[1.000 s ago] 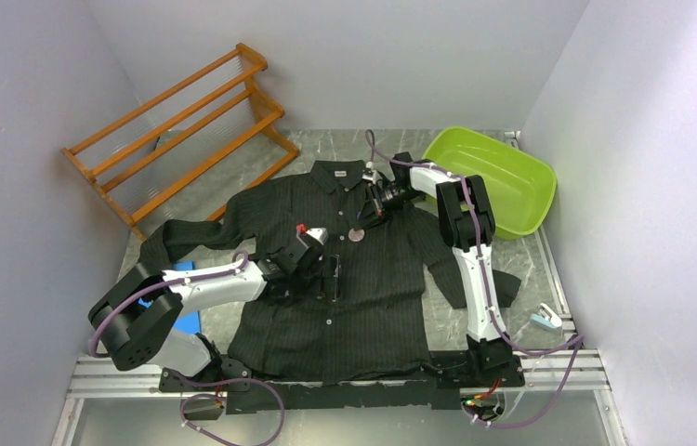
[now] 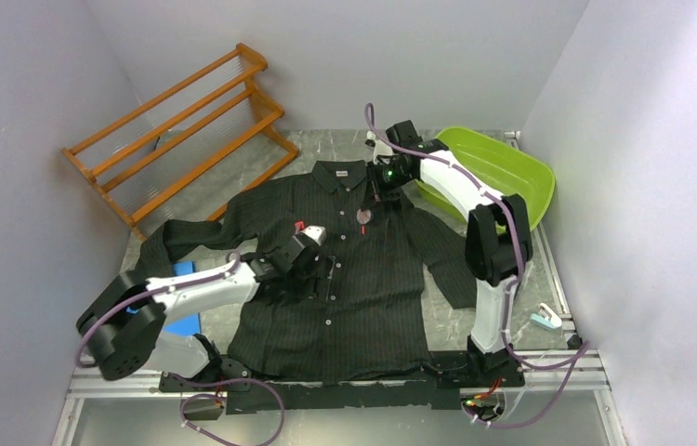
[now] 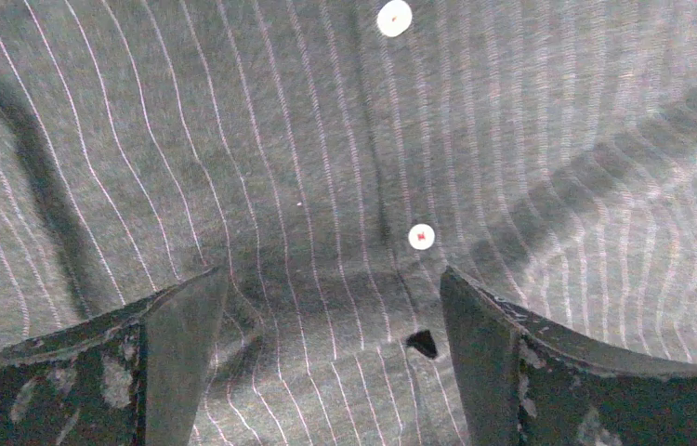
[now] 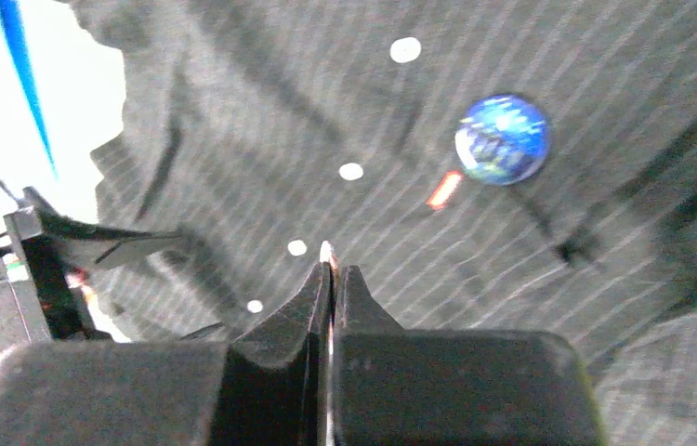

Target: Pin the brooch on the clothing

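Observation:
A dark pinstriped shirt (image 2: 363, 307) lies spread on the table, its white buttons (image 4: 351, 171) running down the front. On its chest rests a round, shiny blue brooch (image 4: 503, 139) beside a small red piece (image 4: 444, 189). My right gripper is shut on a thin pale disc (image 4: 327, 255), seen edge-on between the fingertips. From above, this disc (image 2: 363, 216) covers the spot of the blue brooch. Low over the shirt's button line, my left gripper stands open with nothing gripped; a button (image 3: 421, 237) lies just beyond its fingertips.
A green basin (image 2: 498, 177) stands at the back right, behind the right arm. Back left is a wooden rack (image 2: 187, 130). A blue sheet (image 2: 184, 323) lies by the left arm, and a small stapler-like item (image 2: 546, 317) at the right edge.
My right gripper has shifted with the pale disc, right and up, bringing the disc over the blue brooch. My left gripper has moved only slightly.

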